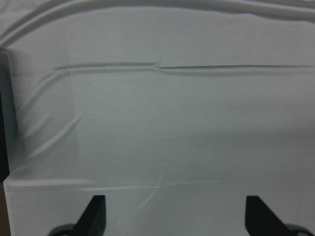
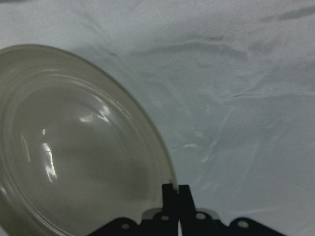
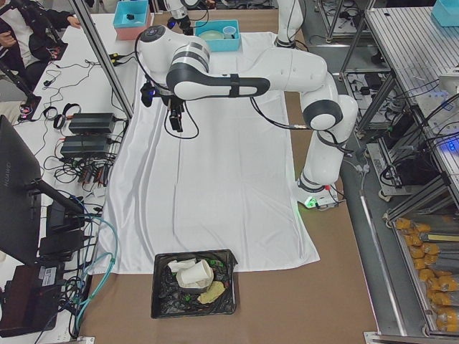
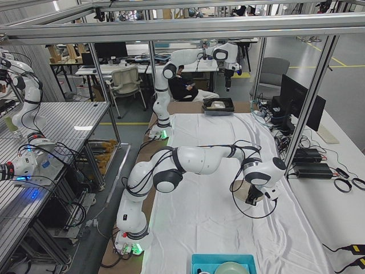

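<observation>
A cream plate [image 2: 78,142] fills the left of the right wrist view; in the camera right view, it [image 4: 242,191] is partly behind the arm. My right gripper is shut on its near-right rim. My left gripper is open above the white cloth, with nothing between its fingers; in the camera left view it [image 3: 174,122] hangs over the upper-left part of the cloth.
A black lined bin [image 3: 161,287] with cups and other items stands at one end of the cloth, a blue bin [image 4: 202,262] with dishes at the other. The middle cloth is largely clear. Monitors, electronics and metal posts line the side.
</observation>
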